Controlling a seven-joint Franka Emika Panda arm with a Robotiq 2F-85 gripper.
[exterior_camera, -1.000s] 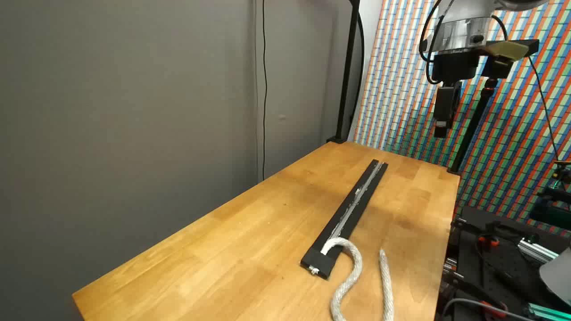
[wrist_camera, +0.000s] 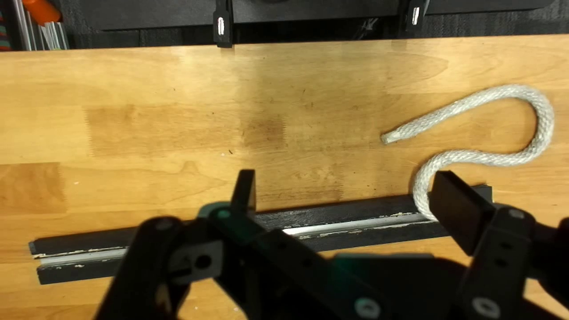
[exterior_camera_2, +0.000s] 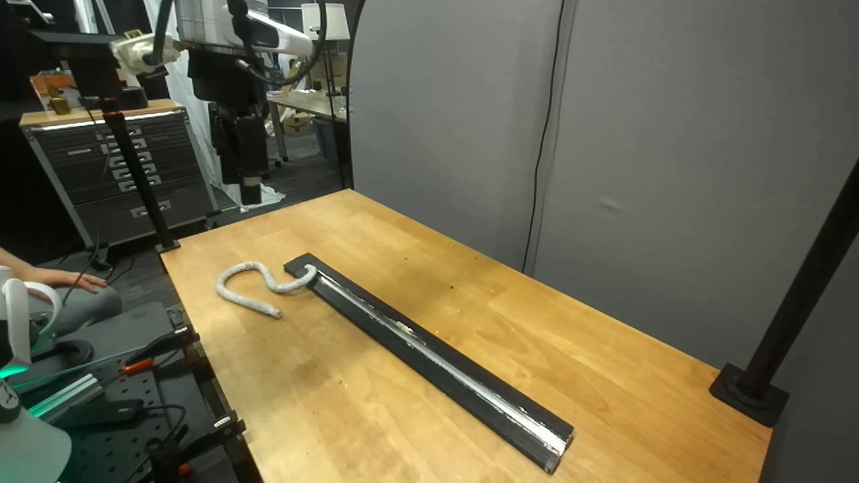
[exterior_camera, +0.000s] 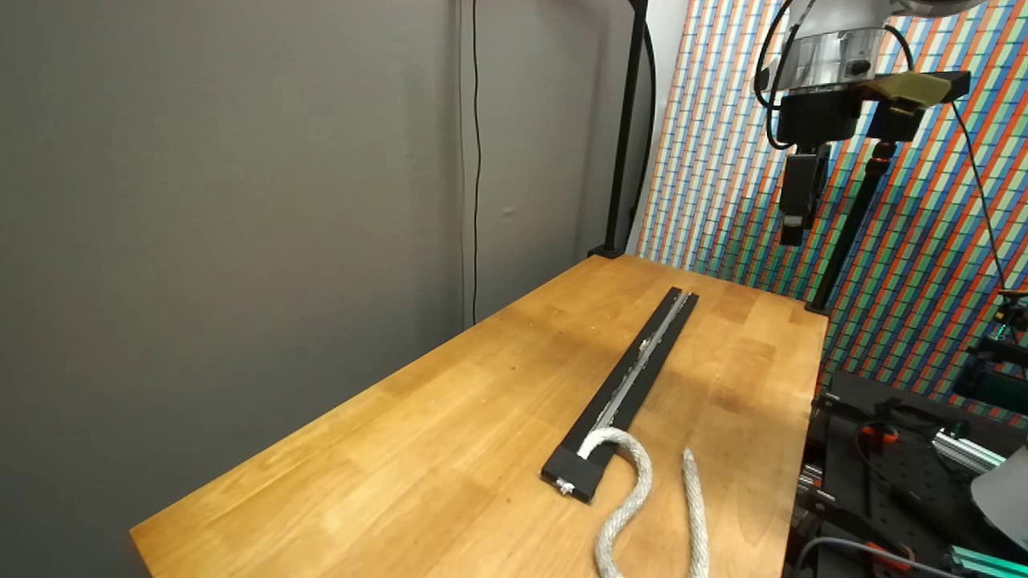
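Note:
A long black channel strip (exterior_camera_2: 386, 330) with a pale groove along its middle lies on the wooden table. One end of a grey-white braided rope (wrist_camera: 494, 159) is held at the strip's end, as the first exterior view shows. From there the rope bends in an S across the bare wood, its free tip (wrist_camera: 392, 137) resting apart from the strip. High above the table hangs my gripper (exterior_camera: 792, 236), clear of both. In the wrist view its fingers (wrist_camera: 244, 192) are wide apart with nothing between them, and they hide parts of the strip.
Black posts (exterior_camera: 631, 135) stand at the table's corners. A grey wall panel (exterior_camera_2: 644, 161) runs along one long side. Beside the opposite edge sits a dark cart (exterior_camera_2: 137, 418) with clamps and tools. Much of the wooden tabletop (exterior_camera: 405, 453) is bare.
My gripper sits just where it was a second ago. Rope and strip have stayed where they were.

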